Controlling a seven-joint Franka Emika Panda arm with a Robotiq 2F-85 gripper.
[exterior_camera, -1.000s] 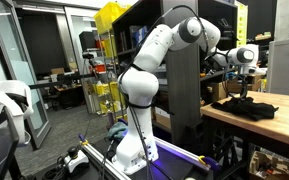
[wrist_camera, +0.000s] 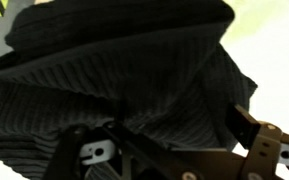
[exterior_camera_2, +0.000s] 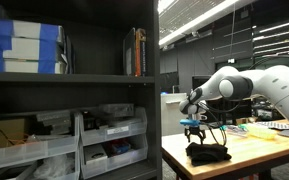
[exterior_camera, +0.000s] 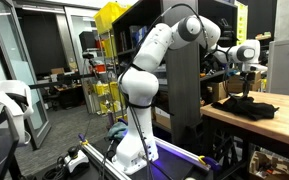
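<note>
A ribbed black cloth (exterior_camera: 248, 108) lies crumpled on the wooden table top. It fills much of the wrist view, where its folds (wrist_camera: 104, 80) run beneath my gripper. The fingers stand wide apart there, with a dark finger (wrist_camera: 264, 140) on the right and another on the left, and the cloth is not pinched between them. From the side, my gripper (exterior_camera: 248, 87) points down just above the cloth. In exterior view 2 the cloth (exterior_camera_2: 208, 154) sits near the table's edge, with my gripper (exterior_camera_2: 193, 132) over its far side.
The wooden table (exterior_camera: 286, 125) has bare room to the right of the cloth. A dark shelf unit (exterior_camera_2: 74, 82) with clear bins (exterior_camera_2: 114, 130) fills the left of exterior view 2. Some coloured items (exterior_camera_2: 264, 130) lie farther along the table.
The arm's end has risen slightly and its wrist has tilted a little. The cloth looks unchanged on the table.
</note>
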